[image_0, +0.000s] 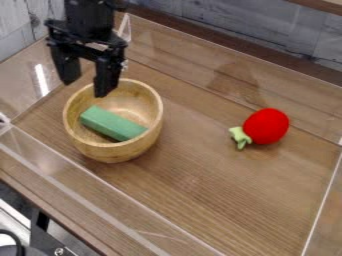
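Note:
My dark gripper (88, 62) is over the upper left of the table, above and behind a wooden bowl (144, 140), its fingers pointing down and apart. A green block (112, 124) lies inside the bowl. A red tomato-like object (267, 127) with a pale green stem sits at the right of the table.
The wooden table (201, 200) is clear across the middle, the front and the back right. Its left edge shows at the lower left, with dark floor beyond.

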